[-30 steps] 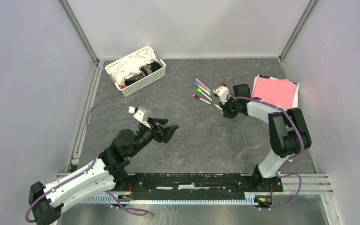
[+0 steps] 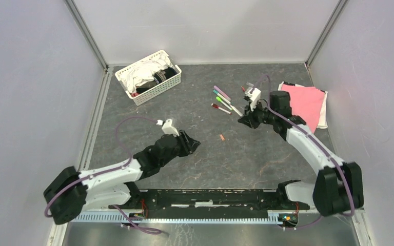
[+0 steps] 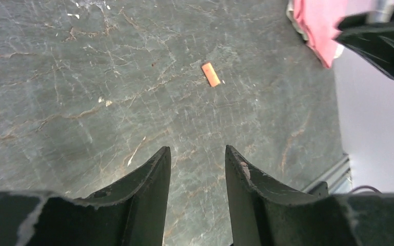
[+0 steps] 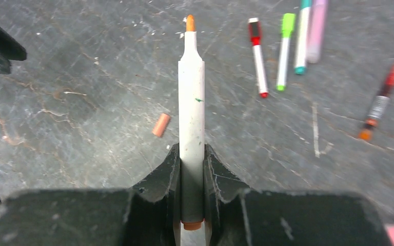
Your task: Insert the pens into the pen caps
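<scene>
My right gripper is shut on a white pen (image 4: 191, 102), its orange tip pointing away from the gripper. A small orange cap (image 2: 222, 137) lies alone on the floor between the grippers, also visible in the left wrist view (image 3: 211, 74). My left gripper hangs left of that cap, its fingers apart with nothing visible between them. Red (image 4: 259, 61), green (image 4: 285, 51), teal (image 4: 302, 41) and purple (image 4: 317, 31) markers lie grouped at the back centre, with a red-orange pen (image 4: 383, 97) apart to their right.
A white basket (image 2: 156, 89) with cloth and dark items sits at the back left. Pink cloth (image 2: 300, 100) on white material lies at the right. The front and middle of the grey surface are largely clear.
My right gripper moved back and rightward with the white pen, and the orange cap now shows on the floor. My left gripper moved rightward.
</scene>
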